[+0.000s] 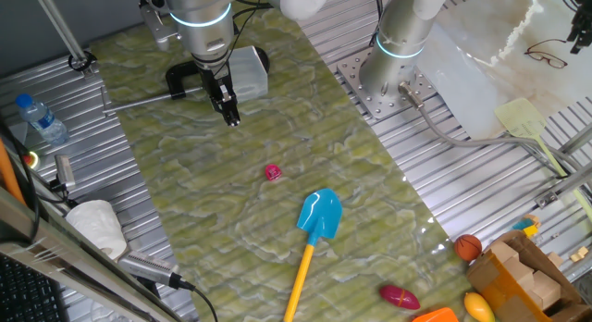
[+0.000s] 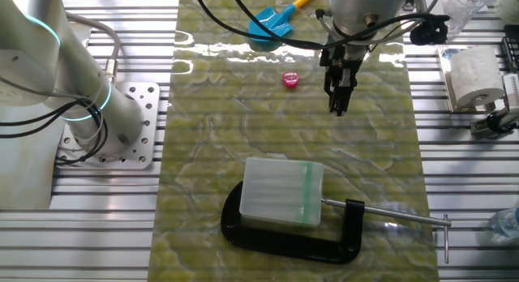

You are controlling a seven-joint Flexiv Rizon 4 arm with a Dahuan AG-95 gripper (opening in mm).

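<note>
My gripper [image 1: 233, 122] hangs over the green marbled mat, pointing down; in exterior view 2 the gripper [image 2: 338, 112] looks narrow and dark. Whether its fingers are apart or together is too small to make out, and no object shows at the tips. A small pink-red round thing [image 1: 273, 172] lies on the mat, clear of the gripper; exterior view 2 has this pink thing [image 2: 290, 79] to the gripper's left. Beyond it is a toy shovel with a blue blade [image 1: 321, 214] and yellow handle [image 1: 299, 283]. A translucent box [image 2: 274, 190] sits within a black clamp [image 2: 304, 246].
At the mat's far corner are a cardboard box [image 1: 511, 279], a small basketball [image 1: 467, 247], a purple toy [image 1: 399, 296] and a yellow toy [image 1: 478, 307]. A water bottle [image 1: 43, 119] and white roll [image 1: 96, 228] stand off the mat. Mid-mat is mostly clear.
</note>
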